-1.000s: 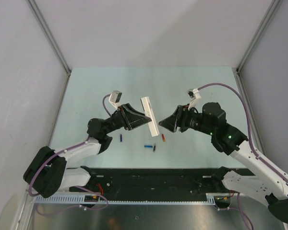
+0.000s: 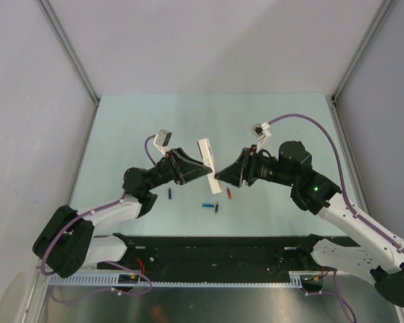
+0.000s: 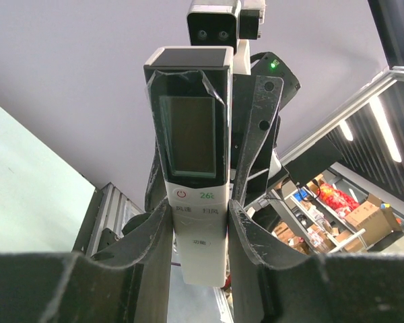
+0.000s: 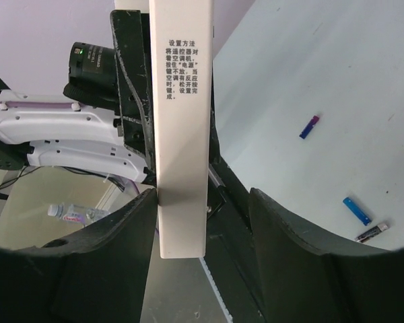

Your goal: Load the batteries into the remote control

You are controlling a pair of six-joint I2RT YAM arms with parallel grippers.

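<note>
A white remote (image 2: 209,161) is held upright in the air by my left gripper (image 2: 202,168), which is shut on it. The left wrist view shows its screen and buttons (image 3: 198,229) between the fingers; the right wrist view shows its back (image 4: 182,134) with printed text. My right gripper is part open, its fingers around the remote's lower end, the right one apart from it. Batteries lie on the table below: a blue one (image 4: 355,210), a silver-and-black one (image 4: 372,231) and a purple-red one (image 4: 310,126). Another dark blue battery (image 2: 170,193) lies further left.
The pale table (image 2: 269,114) is otherwise clear, with walls at back and sides and a dark strip along its front edge (image 2: 209,249). Both arms occupy the middle.
My right gripper has moved left, up against the lower part of the remote. The left gripper and the remote have stayed nearly still.
</note>
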